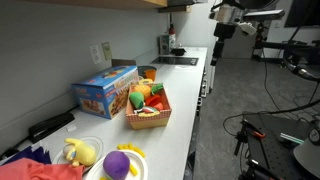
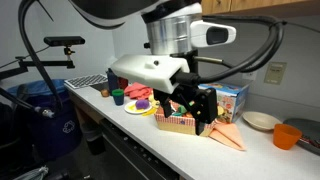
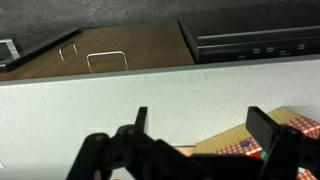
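Note:
My gripper stands open in the wrist view, its two dark fingers wide apart with nothing between them. It is above the white counter (image 3: 60,105). In exterior view 1 the arm (image 1: 230,17) reaches in at the upper right, well away from the food. An orange-and-white checked basket (image 1: 148,120) of toy vegetables sits mid-counter. Nearer the camera are a yellow toy (image 1: 82,152) on a white plate and a purple one (image 1: 117,164) on another. In exterior view 2 the arm partly hides the basket (image 2: 178,125).
Behind the basket stands a blue snack box (image 1: 105,92). An orange bowl (image 2: 287,136), a pale bowl (image 2: 262,121) and a peach cloth (image 2: 228,136) lie on the counter. A stove (image 1: 181,61) is at the far end; free counter lies along the front edge.

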